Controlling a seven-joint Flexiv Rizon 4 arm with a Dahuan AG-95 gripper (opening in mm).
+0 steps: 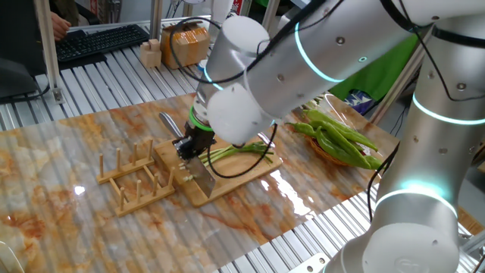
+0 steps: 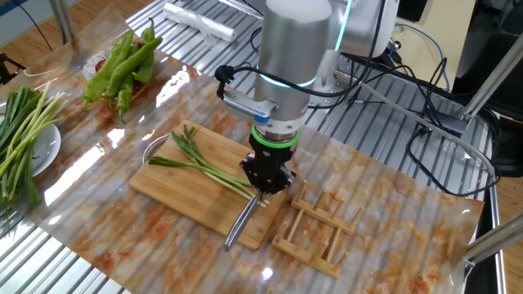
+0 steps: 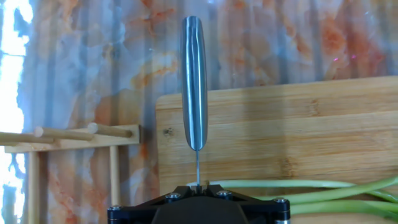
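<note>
A knife with a steel handle [image 3: 194, 81] is clasped by my gripper, which is shut on the knife near where blade and handle meet. Its broad blade [image 1: 201, 177] stands edge-down at the near-left end of the wooden cutting board [image 2: 176, 194]. Whether the edge touches the board cannot be made out. Long green onions [image 2: 200, 161] lie along the board, their pale ends close to the blade. Small pale pieces [image 1: 187, 177] rest beside the blade in exterior view 1. In exterior view 2 the gripper [image 2: 263, 186] hides most of the blade, while the handle sticks out toward the front.
A wooden peg rack [image 1: 135, 189] stands close beside the board. Green peppers [image 2: 122, 73] fill a basket, and more green onions [image 2: 24, 143] lie on a white plate [image 2: 49, 145]. Open marbled tabletop [image 1: 53, 220] stretches in front of the rack.
</note>
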